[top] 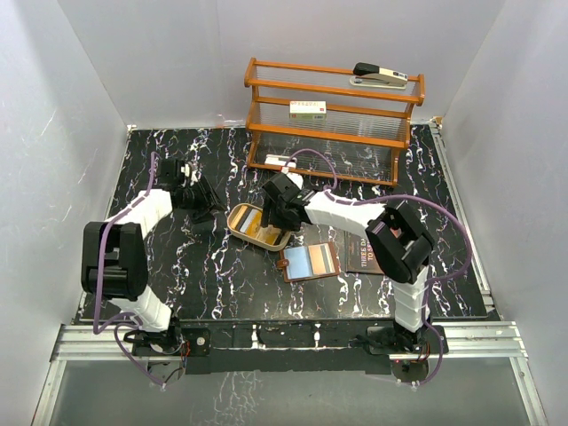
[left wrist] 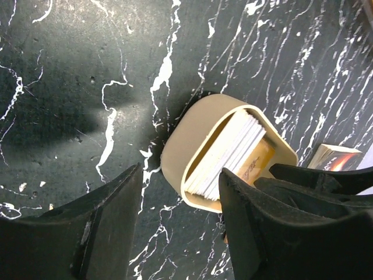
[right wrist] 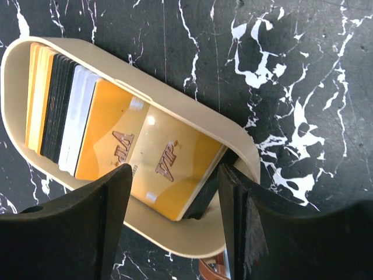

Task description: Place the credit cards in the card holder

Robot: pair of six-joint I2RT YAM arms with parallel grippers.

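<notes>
A beige oval box sits mid-table, and several cards lean inside it: orange, black, white and tan. Two tan cards marked VIP lie slanted near its right end, beside a black card. Over that right end my right gripper stands open, its fingers empty. My left gripper is open too, to the left of the box and apart from it. In front of the box's right end lies the open card holder, with blue and tan cards in its slots.
A book lies right of the holder, partly under the right arm. At the back stands a wooden rack bearing a stapler and a small box. The front left of the table is clear.
</notes>
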